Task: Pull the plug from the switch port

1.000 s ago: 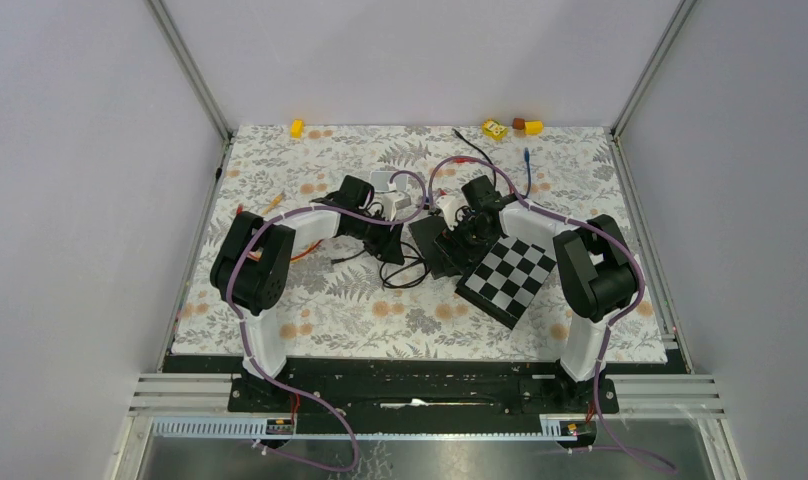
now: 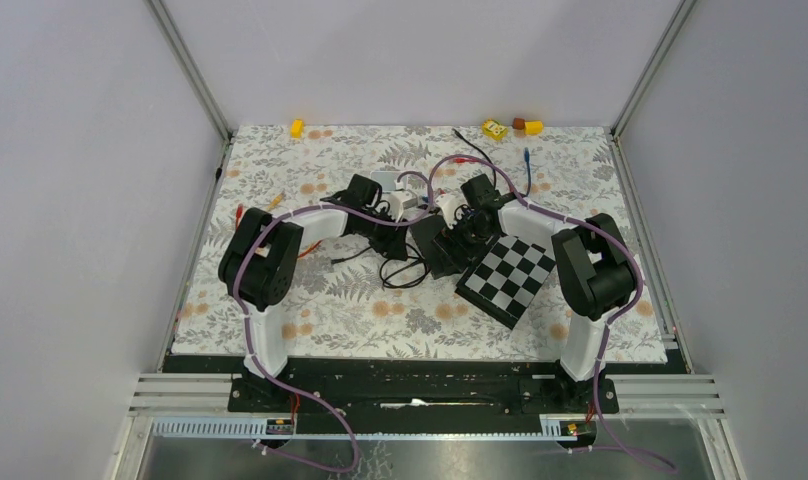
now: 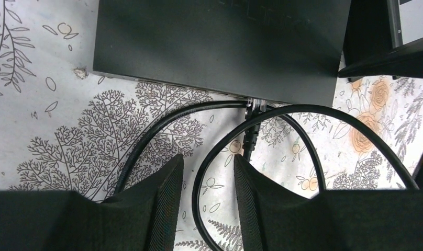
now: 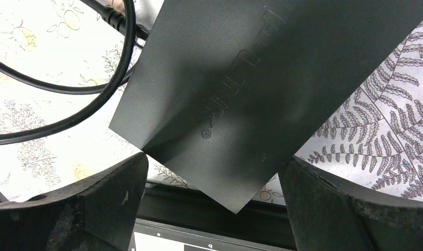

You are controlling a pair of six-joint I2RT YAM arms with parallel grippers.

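Note:
The black switch (image 3: 214, 42) lies on the patterned mat, a black plug (image 3: 251, 130) sitting in a port on its edge, with a looped black cable (image 3: 214, 154) around it. My left gripper is open just short of the plug, the cable loop passing between and beyond its fingers in view. My right gripper is open over the other end of the switch (image 4: 235, 89), its fingers either side of the switch's corner; whether they touch it I cannot tell.
A checkerboard (image 2: 505, 280) lies right of the switch. Small yellow items (image 2: 494, 130) and loose cables (image 2: 527, 160) are at the back. The front of the mat is mostly clear.
My left arm has shifted slightly to the right, toward the switch and plug. My right arm looks still.

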